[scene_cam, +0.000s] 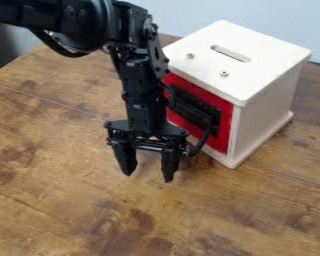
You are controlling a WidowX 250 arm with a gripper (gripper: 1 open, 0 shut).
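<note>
My black gripper [148, 162] points down just above the wooden table [69, 200], left of and slightly in front of a white wooden box [258, 105]. Its two fingers stand apart with nothing between them. The box has a slot and metal studs on top and a red front face [216, 140] holding a dark panel, partly hidden behind my arm.
The table's left, front and front-right are clear. A pale wall [296, 25] stands behind the table's back edge.
</note>
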